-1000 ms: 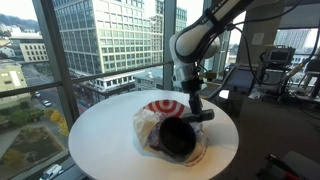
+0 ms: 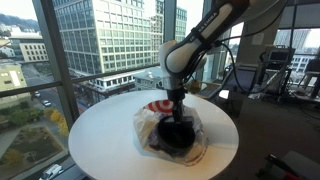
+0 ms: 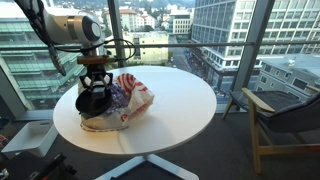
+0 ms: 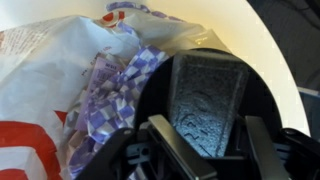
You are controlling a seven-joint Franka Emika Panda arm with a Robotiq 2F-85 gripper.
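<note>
A black bowl [image 2: 177, 138] sits among crumpled plastic bags on the round white table; in the wrist view its dark inside [image 4: 152, 98] surrounds much of the held thing. My gripper [image 2: 178, 106] is over the bowl, shut on a dark grey, box-like object [image 4: 205, 98] with a speckled face. From exterior view 2 the gripper [image 3: 97, 77] appears just above the bowl [image 3: 94, 100]. How far the object reaches into the bowl cannot be told.
A white and red plastic bag [image 3: 135, 100] lies beside the bowl, with a blue-checked cloth or wrapper [image 4: 110, 110] next to it. Much of the white table [image 3: 185, 95] is bare. A wooden armchair [image 3: 280, 120] stands apart from it.
The gripper has moved left from the bowl's right side to over the bowl, bringing the dark object along. The bowl looked tipped toward the camera earlier and now appears more upright.
</note>
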